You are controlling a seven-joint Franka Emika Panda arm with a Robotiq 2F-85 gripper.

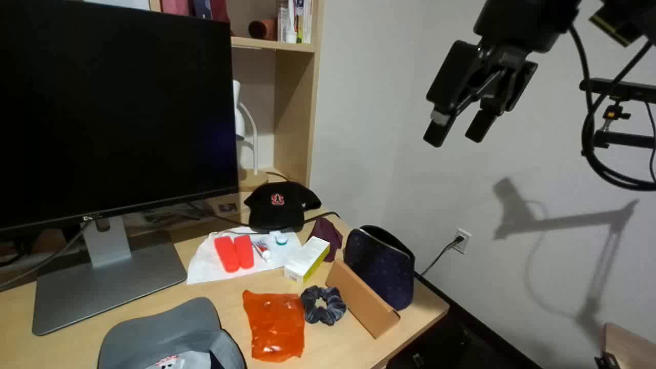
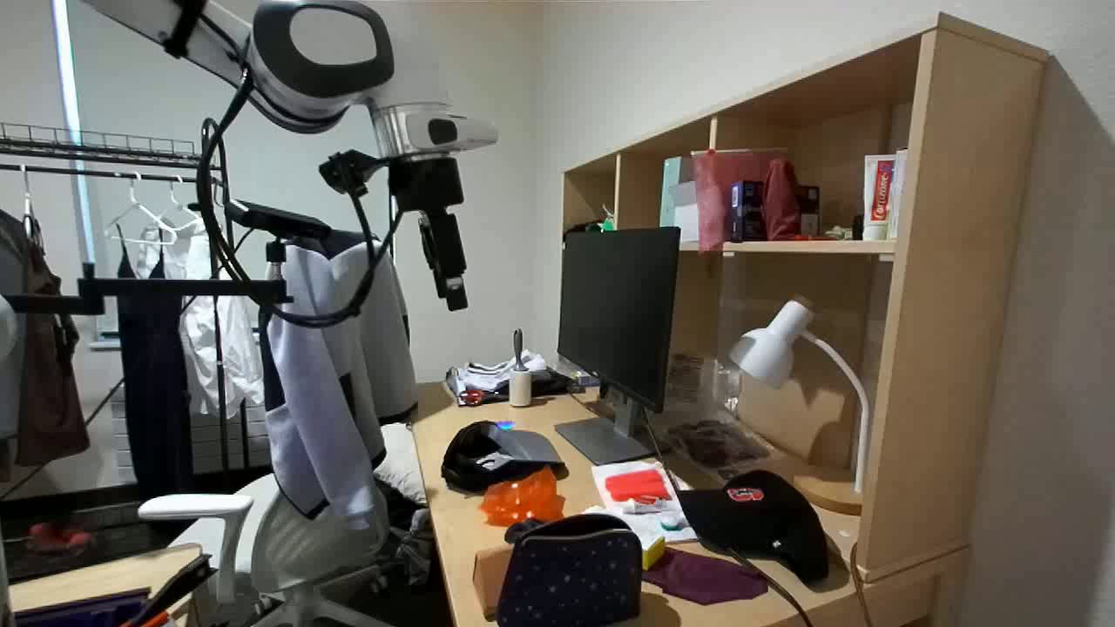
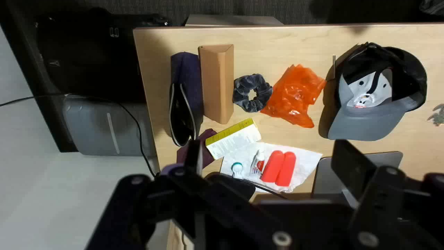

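My gripper (image 1: 458, 131) hangs open high above the desk, its fingers apart and nothing between them. In the wrist view, small items rest on a white cloth (image 3: 306, 157): a red case (image 3: 279, 166), a little tube (image 3: 257, 161) and a white and teal cap (image 3: 237, 168). Above the cloth lie a white and yellow box (image 3: 233, 139), a brown carton (image 3: 217, 83), a dark grey scrunchie (image 3: 243, 101) and an orange plastic bag (image 3: 293, 96). A dark blue pouch (image 1: 380, 264) stands open near the desk's right end. Beside it is a maroon cloth (image 1: 326, 233).
A large monitor (image 1: 117, 117) and a wooden shelf (image 2: 967, 293) back the desk. A grey cap (image 3: 362, 121) and a black cap (image 1: 280, 203) lie on it; a white lamp (image 2: 768, 345) stands by the shelf. Bare wood shows along the front edge.
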